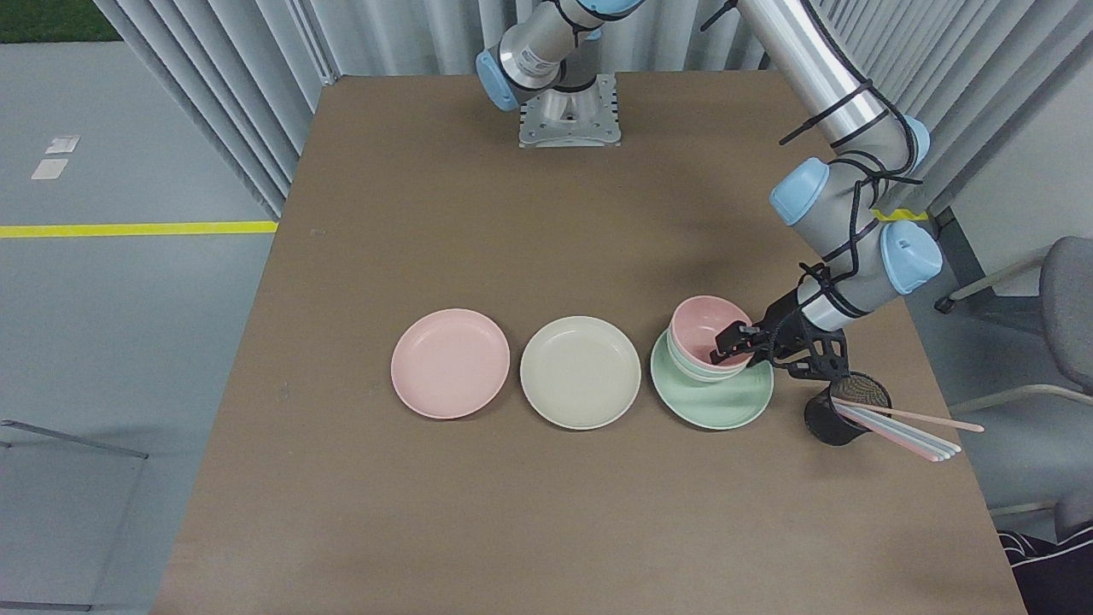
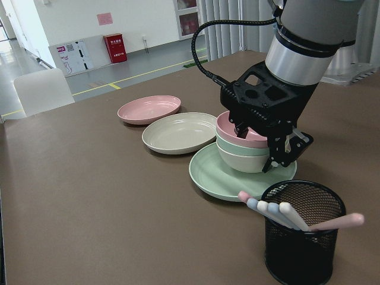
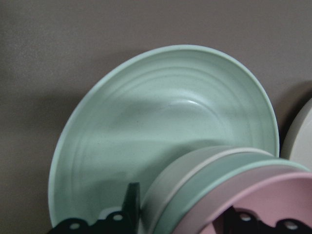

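A stack of bowls, pink bowl (image 1: 707,321) on top over mint and white ones (image 2: 240,160), sits on the mint plate (image 1: 710,405). My gripper is low at the stack's right side, its fingers straddling the bowls' walls, one outside over the plate and one inside the pink bowl. They look apart; whether they press on the walls cannot be told. A cream plate (image 1: 580,371) and a pink plate (image 1: 450,363) lie to the left in the front view.
A black mesh cup (image 2: 297,255) with several utensils stands close to the gripper at the table's right side. The near part of the table (image 1: 512,512) is clear.
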